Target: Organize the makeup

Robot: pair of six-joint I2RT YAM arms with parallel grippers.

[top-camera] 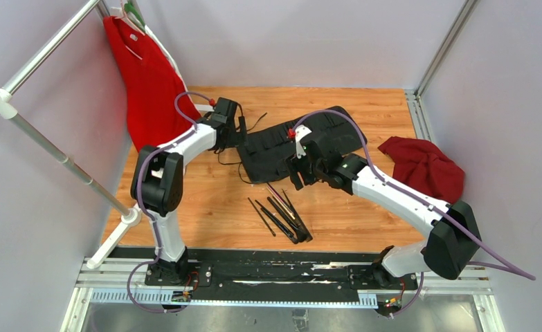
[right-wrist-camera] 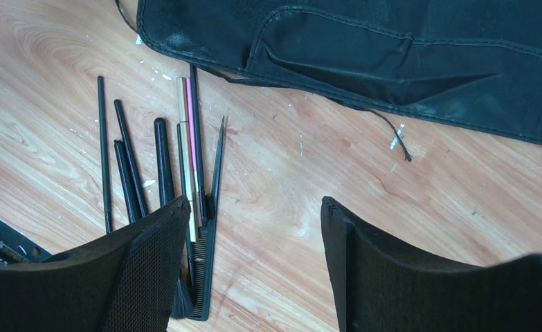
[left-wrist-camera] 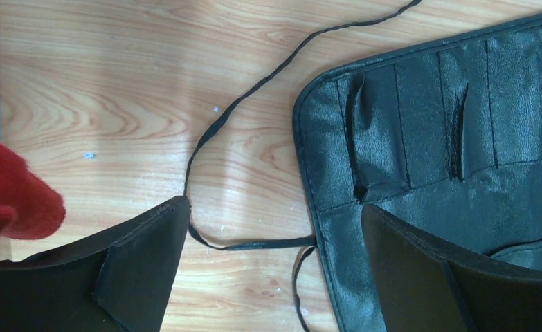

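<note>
A black brush roll [top-camera: 268, 155] with pockets lies flat at the table's back middle, its tie cords loose at the left end. In front of it are several brushes [right-wrist-camera: 163, 159], pencils and a comb [right-wrist-camera: 204, 277], loosely bunched. My left gripper hovers open over the roll's left end and cord [left-wrist-camera: 219, 124], nothing between its fingers. My right gripper hangs open above the table between the roll and the tools, which show near its left finger in the right wrist view.
A red garment [top-camera: 143, 83] hangs on a rail at the back left, close to the left arm. A crumpled red cloth [top-camera: 423, 166] lies at the right. Bare table [top-camera: 344, 221] shows at the front right and left.
</note>
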